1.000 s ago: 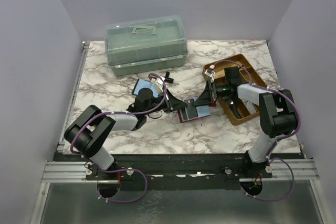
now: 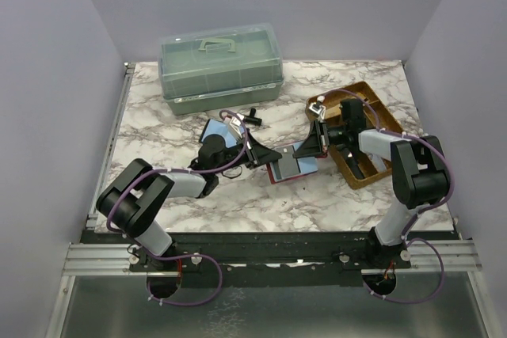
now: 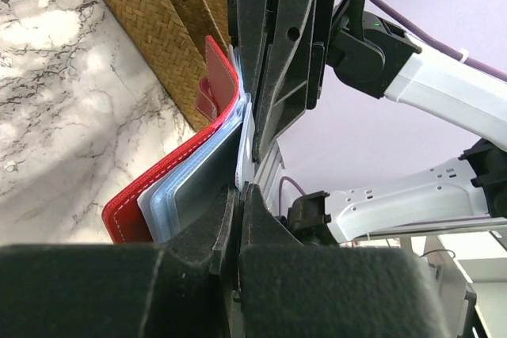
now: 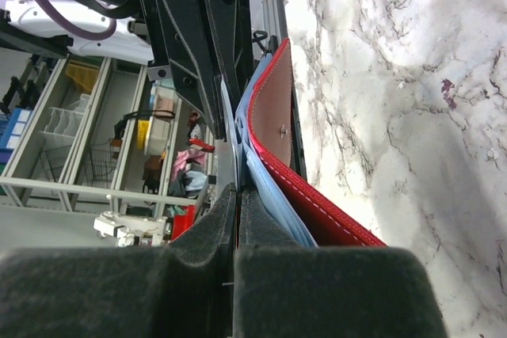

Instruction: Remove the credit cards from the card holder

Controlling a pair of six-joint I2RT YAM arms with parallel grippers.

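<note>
The red card holder [image 3: 128, 207] with pale blue inner sleeves [image 3: 166, 199] and a thin pale card [image 3: 245, 144] is held upright in mid-table, between my two grippers. My left gripper [image 2: 271, 156] is shut on the holder's thin sleeve or card at one side. My right gripper [image 2: 307, 148] is shut on the other side of the same thin layers, facing the left one. The red flap [image 4: 273, 116] stands apart from the fingertips. Which layer each gripper pinches is hard to tell.
A woven divided tray [image 2: 376, 180] lies right of the grippers. A translucent lidded box [image 2: 218, 69] is at the back, with a light blue item [image 2: 214, 132] and small dark object [image 2: 253, 116] below it. The front of the marble table is clear.
Both grippers have shifted very slightly, and the holder between them looks a little more spread or turned toward the top camera.
</note>
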